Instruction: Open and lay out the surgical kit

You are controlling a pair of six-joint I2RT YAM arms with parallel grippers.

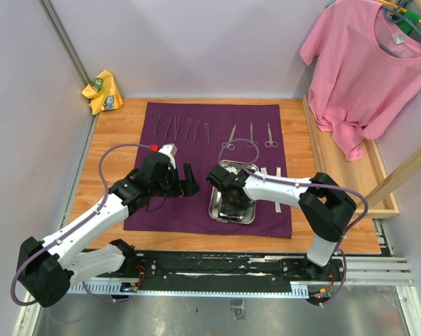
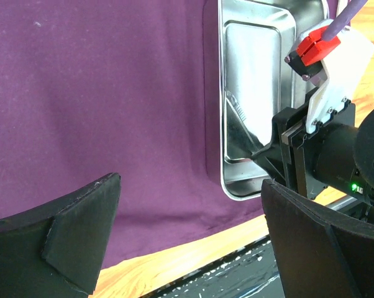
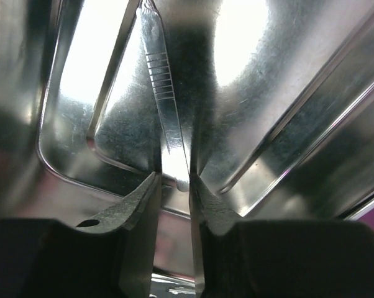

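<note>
A shallow metal tray point(image 1: 245, 217) stands on the purple cloth, and one scalpel handle point(image 3: 162, 81) with a ridged grip lies inside it. My right gripper is down in the tray, its fingers narrowly apart on either side of the handle's end; a small gap shows to the handle's left. The left wrist view also has this handle point(image 2: 237, 108), partly hidden by the right gripper. Left of the tray, my left gripper point(image 1: 191, 180) hovers over bare cloth, wide open and empty.
Several forceps point(image 1: 176, 126) form a row at the cloth's back left. Scissors point(image 1: 252, 136) lie at the back right. A pale flat strip point(image 1: 278, 189) rests right of the tray. Bare cloth point(image 2: 100, 99) spreads left of the tray.
</note>
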